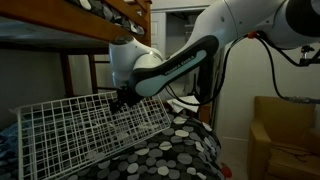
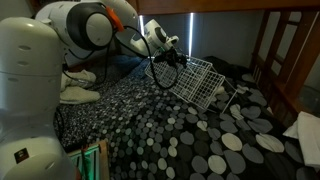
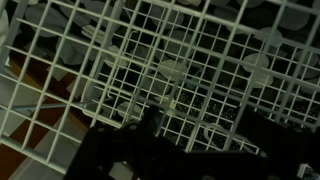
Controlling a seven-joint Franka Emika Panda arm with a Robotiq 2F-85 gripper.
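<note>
A large white wire rack stands tilted on edge over the dotted bedding, running from the left side toward the middle in exterior view 1. In exterior view 2 the same rack slants down to the right from the hand. My gripper is at the rack's upper edge, shut on its wire. Through the wrist view, the white grid spreads across the picture in front of the dark gripper. Just where the wire sits between the fingers is too dark to make out.
Black bedding with grey dots covers the bed below. A wooden bunk frame overhangs the left side. An armchair stands at the right, apart from the bed. Dark bedding is bunched at far left.
</note>
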